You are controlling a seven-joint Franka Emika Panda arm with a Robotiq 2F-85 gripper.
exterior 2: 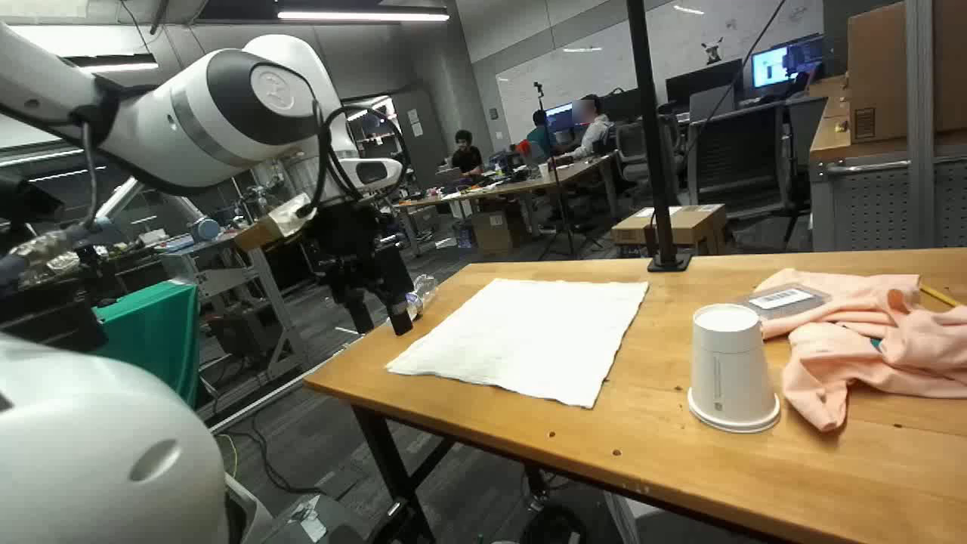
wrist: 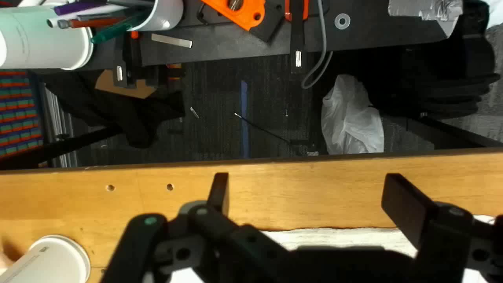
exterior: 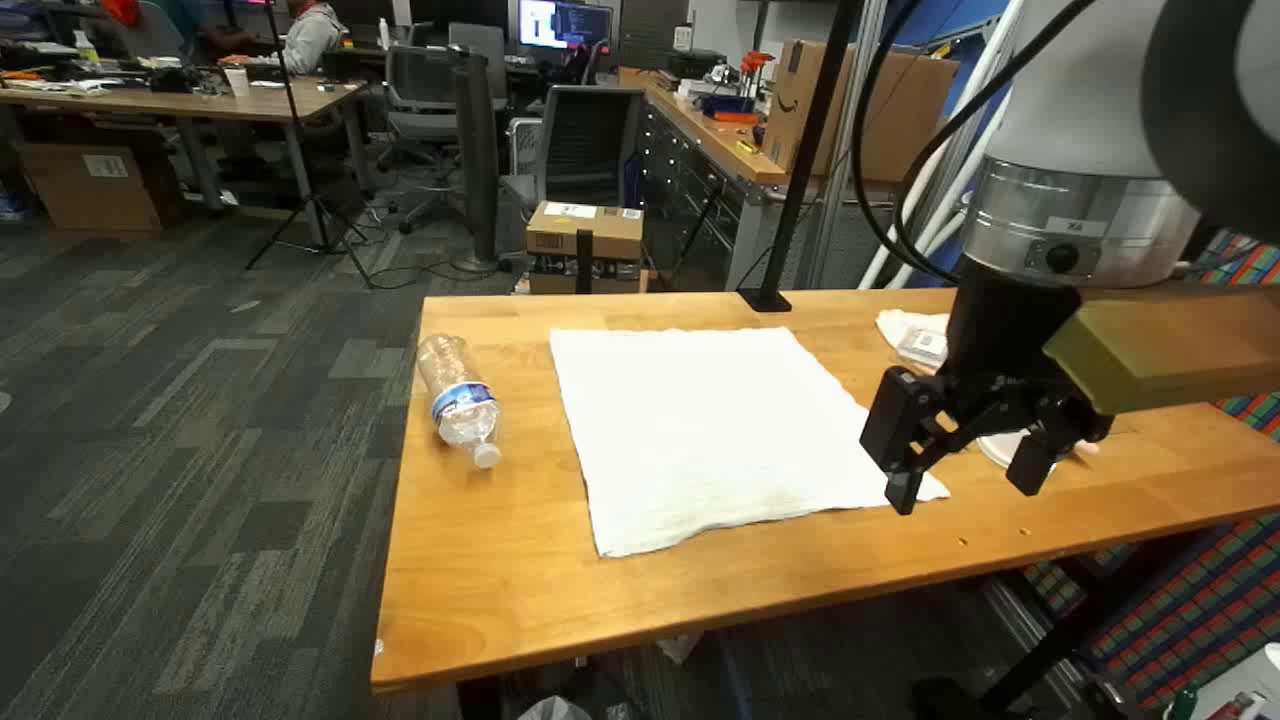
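Note:
My gripper is open, its fingers wide apart with nothing between them. It hangs above the table near one edge, by the white cloth (exterior: pixel 720 432), which lies flat on the wood. In the wrist view, the cloth (wrist: pixel 339 238) shows partly behind the gripper body. A clear plastic bottle (exterior: pixel 459 402) with a blue label lies on its side beyond the cloth. An upside-down white cup (exterior 2: pixel 730 367) stands on the table, well apart from the gripper; the wrist view catches part of this cup (wrist: pixel 52 259) at its lower left.
Crumpled peach fabric (exterior 2: pixel 870 340) lies behind the cup, with a flat labelled packet (exterior 2: pixel 784 299) touching it. A black post (exterior 2: pixel 657 181) rises from the table's far side. Beyond the near edge, a black surface (wrist: pixel 226 45) carries pens and tools.

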